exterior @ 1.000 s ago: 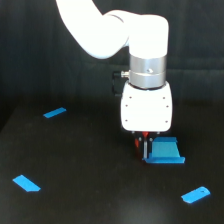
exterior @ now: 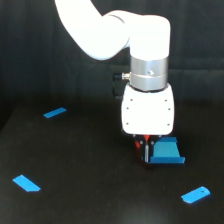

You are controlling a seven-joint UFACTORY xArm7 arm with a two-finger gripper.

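The white arm reaches down from the top of the camera view, and its dark gripper (exterior: 147, 152) points down at the left edge of a blue square (exterior: 168, 158) on the black table. Something red (exterior: 138, 140) shows beside the fingers, just under the white hand; whether it is an object or part of the gripper is unclear. The fingers are small and dark against the table, so their opening and anything between them cannot be made out. The hand hides the back of the square.
Blue strips lie flat on the table at the back left (exterior: 55, 112), front left (exterior: 27, 184) and front right (exterior: 195, 195). Bare table fills the left and the middle front. A dark curtain (exterior: 40, 50) hangs behind.
The hand has moved slightly, and its fingers now cover a bit more of the blue square's left side. The square and the strips are where they were.
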